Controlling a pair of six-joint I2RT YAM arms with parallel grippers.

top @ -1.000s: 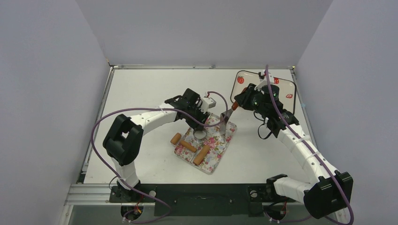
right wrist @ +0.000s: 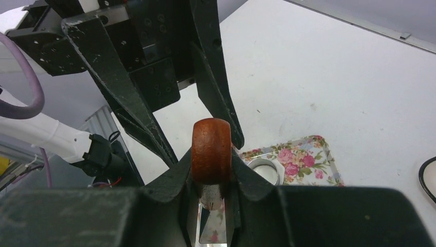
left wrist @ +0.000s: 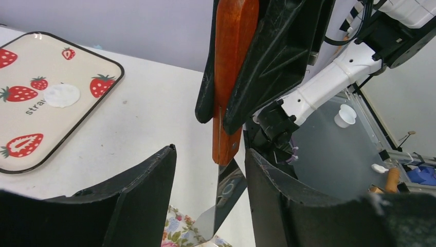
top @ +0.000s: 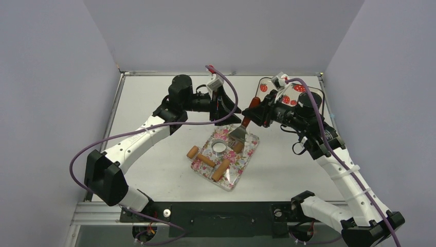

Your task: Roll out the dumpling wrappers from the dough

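My right gripper (top: 254, 114) is shut on the wooden handle (right wrist: 211, 149) of a metal scraper (top: 237, 133), raised over the flowered tray (top: 241, 170). My left gripper stands open beside it, fingers either side of the handle's lower end and blade, apparently not closed on them. The tray holds a metal ring (top: 218, 147) and wooden rollers (top: 221, 170). A strawberry board (left wrist: 56, 113) carries a round white wrapper (left wrist: 61, 95); no dough ball is clearly visible.
The strawberry board lies at the back right, partly under my right arm. The white table (top: 144, 175) is clear at the left and front. Walls close in both sides and the back.
My left gripper has risen from the metal ring and moved toward the scraper. My right gripper has shifted left with the scraper in it.
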